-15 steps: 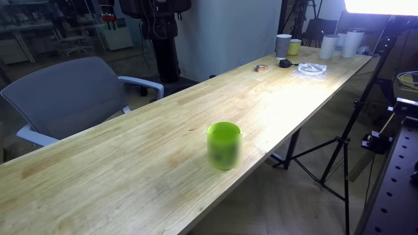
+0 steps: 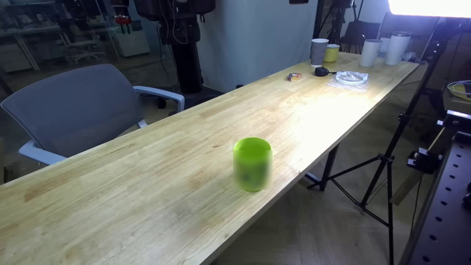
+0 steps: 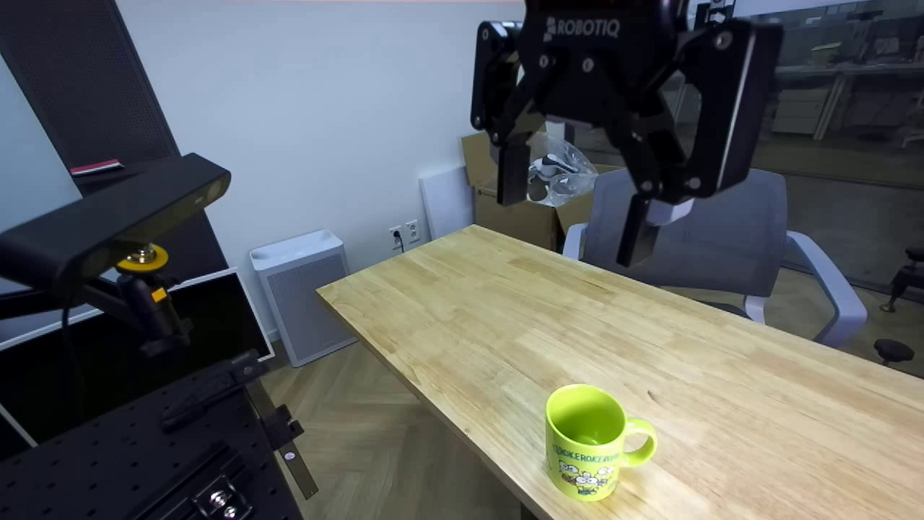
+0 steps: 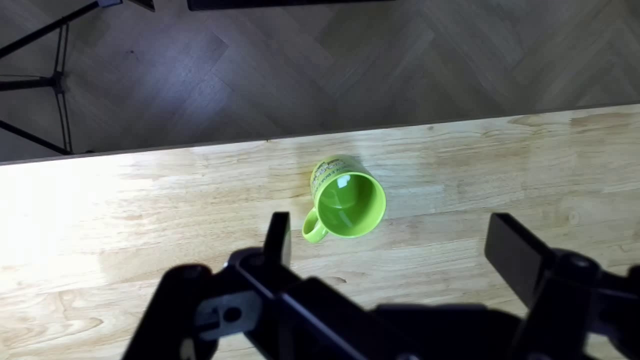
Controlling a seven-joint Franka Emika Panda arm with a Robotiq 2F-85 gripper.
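Observation:
A lime-green mug [image 3: 572,468] with cartoon faces stands upright on the wooden table, close to one long edge. Its opening faces up and looks empty in the wrist view, where the mug [image 4: 351,207] has its handle [image 4: 314,228] turned toward the lower left. In exterior view 1 the same mug [image 2: 252,163] is partly blurred. My gripper [image 3: 576,212] hangs high above the table, apart from the mug. Its fingers are wide apart with nothing between them; in the wrist view the gripper shows bare table in its gap, the mug lying just beyond.
At the table's far end stand a grey cup [image 2: 318,53], a yellow cup [image 2: 331,53] and white tumblers [image 2: 371,53]. A bagged white coil [image 2: 351,78] lies nearer. A chair [image 2: 84,106] flanks the table, with a light stand [image 2: 404,119] opposite. Around the mug the tabletop is clear.

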